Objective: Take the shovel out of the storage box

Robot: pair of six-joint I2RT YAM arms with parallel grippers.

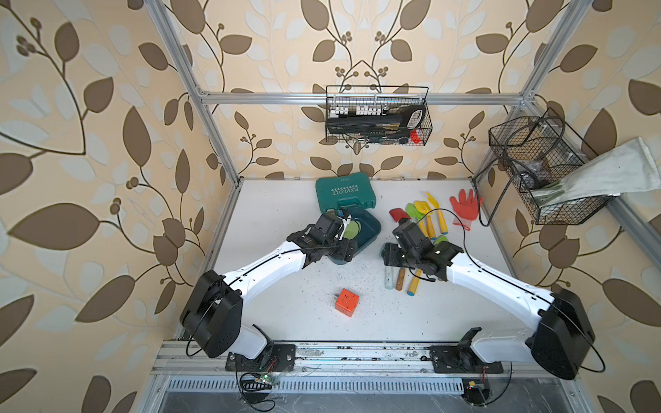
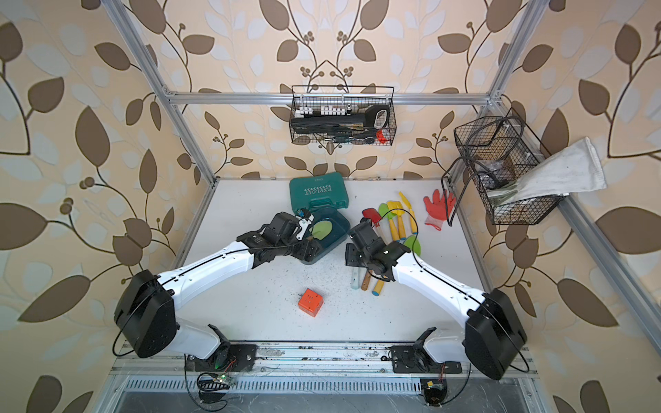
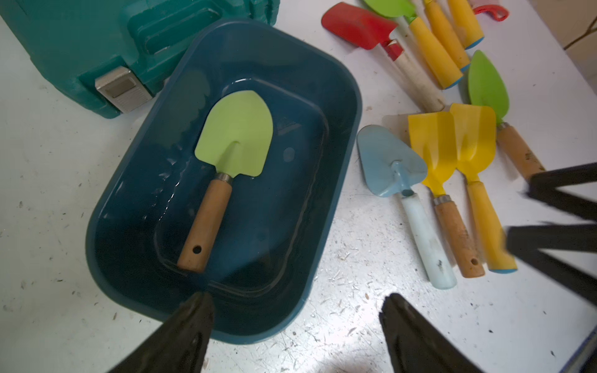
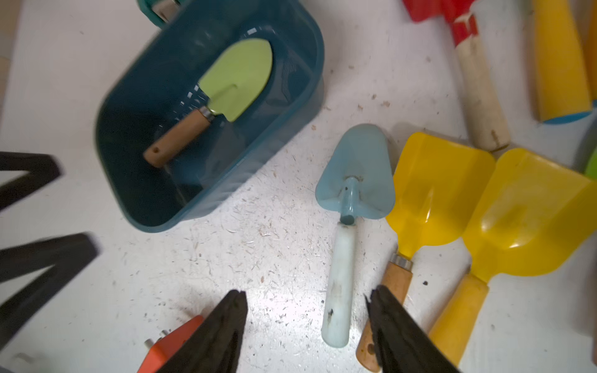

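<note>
A light-green shovel with a wooden handle [image 3: 207,222] lies inside the dark teal storage box [image 3: 333,93], blade toward the far end. My left gripper [image 1: 343,247] is above the box; in its wrist view it is open [image 3: 295,326], both fingers either side of the box's near end, nothing held. My right gripper [image 2: 352,254] hangs just right of the box over loose trowels; in its wrist view it is open [image 4: 306,320], with the pale-blue trowel's handle [image 4: 340,273] below and between its fingers.
A green case [image 1: 344,189] sits behind the box. Several trowels [image 3: 478,205] lie to the right, a red glove [image 1: 464,206] at the back right. A red cube [image 1: 347,303] lies in front. The left of the table is clear.
</note>
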